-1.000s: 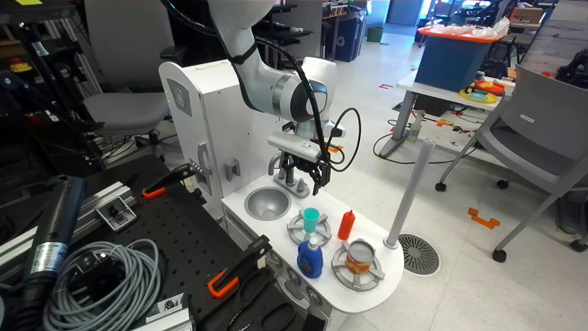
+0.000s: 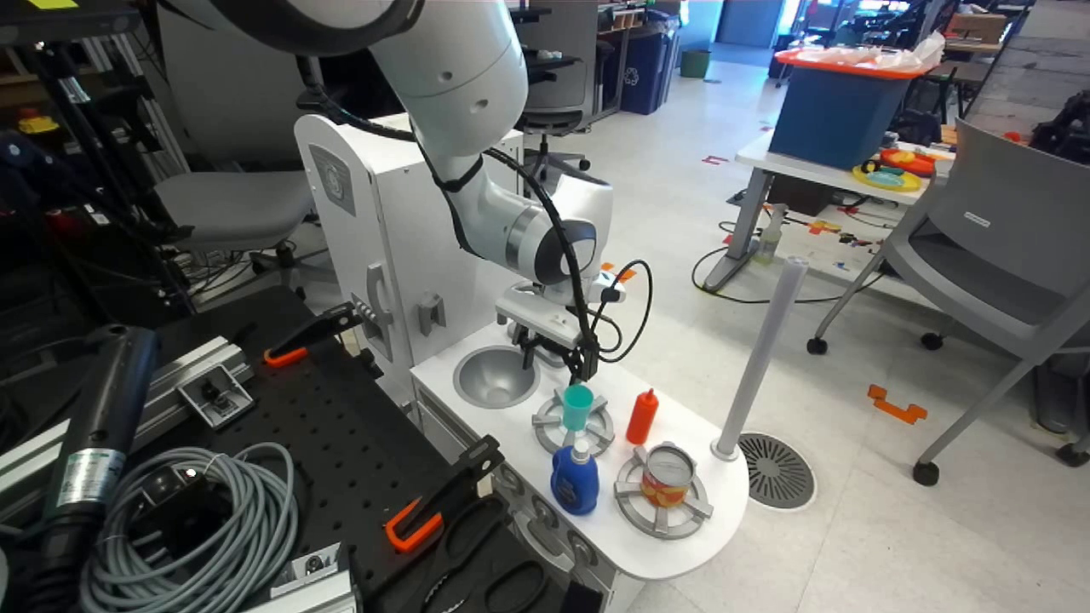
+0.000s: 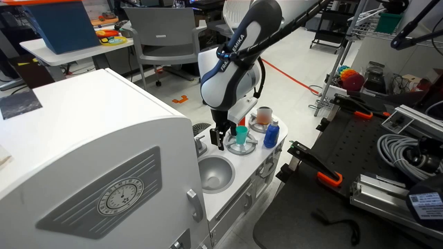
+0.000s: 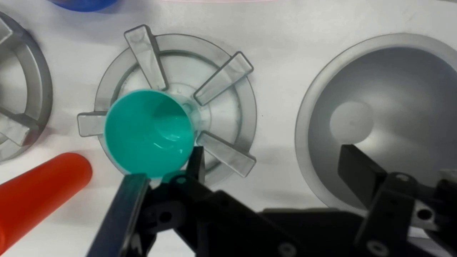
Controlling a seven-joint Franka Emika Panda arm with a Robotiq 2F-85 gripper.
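A teal cup (image 4: 145,132) stands upright on the nearer-to-sink stove burner (image 4: 222,115), off the burner's centre in the wrist view. My gripper is open, its two fingers wide apart with nothing held. One finger overlaps the cup's lower rim in the wrist view; whether it touches cannot be told. The other finger reaches over the edge of the grey sink (image 4: 304,141). In exterior view 1 the gripper (image 2: 558,359) hangs low over the counter behind the cup (image 2: 576,407). From the other side, the fingers of the gripper (image 3: 225,133) appear beside the cup (image 3: 241,135).
A red bottle (image 2: 643,417) and a blue bottle (image 2: 575,482) flank the burner. A can (image 2: 667,474) sits on the second burner. The faucet (image 3: 200,146) rises behind the sink, and a tall white cabinet (image 2: 439,255) bounds one end. Bare counter separates sink and burner.
My gripper has come down toward the counter and now hides much of the faucet in exterior view 1. The cup, bottles and can have not moved.
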